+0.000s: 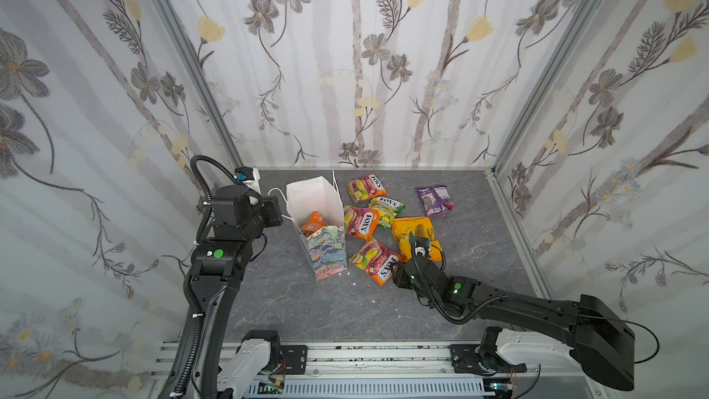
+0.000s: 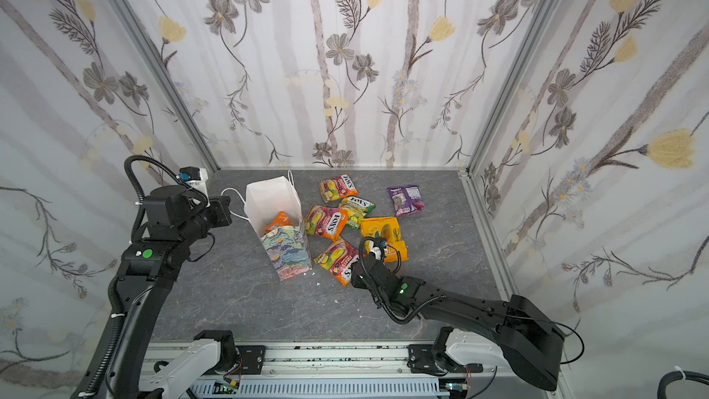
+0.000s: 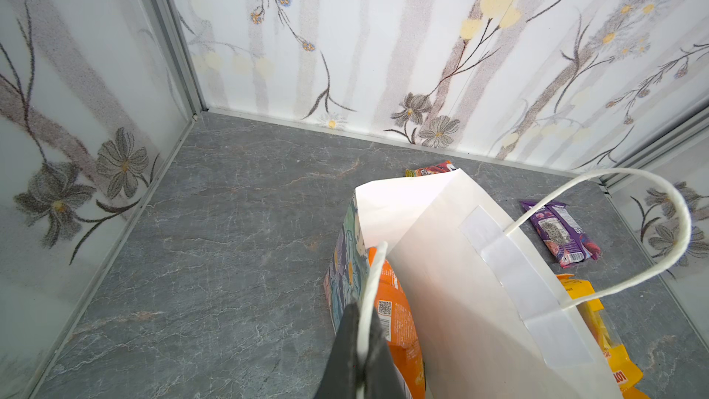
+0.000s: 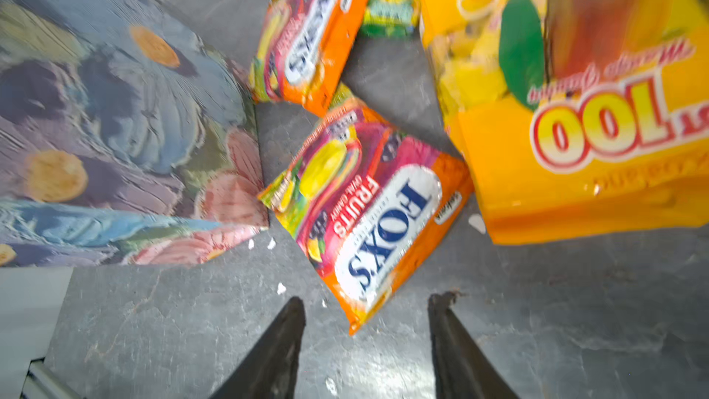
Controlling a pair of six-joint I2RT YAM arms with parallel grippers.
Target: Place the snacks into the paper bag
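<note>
The paper bag (image 1: pixel 326 249) stands with its white mouth up and an orange snack packet (image 3: pixel 398 317) inside. My left gripper is shut on the bag's near white handle (image 3: pixel 374 273), which runs between its fingers; the far handle (image 3: pixel 683 214) arches free. In the right wrist view, a Fox's fruits packet (image 4: pixel 376 207) lies flat beside the bag. Just in front of and above it, my right gripper is open with nothing between its fingers. A large yellow mango packet (image 4: pixel 591 199) lies to the right. Behind are another Fox's packet (image 1: pixel 361 221), a green-yellow packet (image 1: pixel 387 209), a red-yellow packet (image 1: pixel 366 187) and a purple packet (image 1: pixel 435 199).
Bare grey tabletop (image 1: pixel 288 303) stretches in front of the bag and to its left. Small white crumbs lie near the close Fox's packet. Patterned walls enclose the table at the back and on both sides. My right forearm (image 1: pixel 517 306) crosses the front right.
</note>
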